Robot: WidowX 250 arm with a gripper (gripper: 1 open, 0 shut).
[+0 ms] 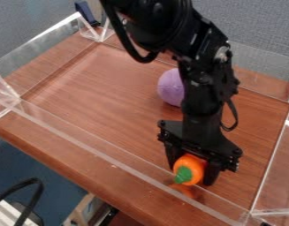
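My black gripper points down at the near right of the wooden table, over an orange carrot-like object with a green tip, which lies just behind the clear front wall. The object sits between or directly under the fingers; whether they are closed on it is hard to see. A purple round object rests farther back, partly hidden behind the arm.
Clear low walls edge the wooden table on the visible sides. The left and middle of the surface are free. A black cable and other items lie below the near left edge.
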